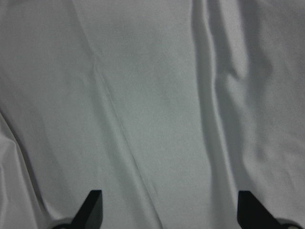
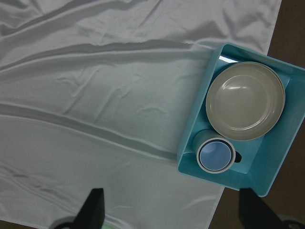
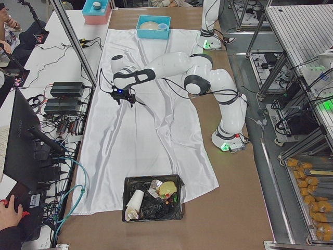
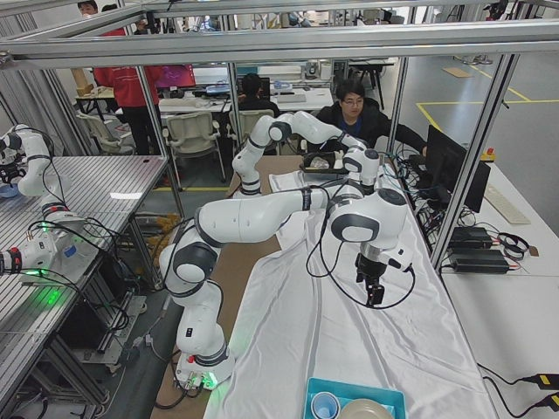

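A white cloth [image 3: 125, 156] covers most of the table. My left gripper hangs open over the cloth's middle, only wrinkled fabric beneath it. My right gripper is open, high above the cloth beside a blue tub [image 2: 190, 129]. The tub holds a beige plate [image 2: 245, 100] and a mug [image 2: 214, 156] with pale blue inside. At the other end, in the camera left view, a black bin [image 3: 154, 213] holds crumpled white items, foil and a yellow piece of waste.
Bare brown tabletop [image 3: 239, 203] runs along the edges. A monitor [image 3: 21, 140], power units and cables crowd the adjoining desk, where people sit. The middle of the cloth is clear.
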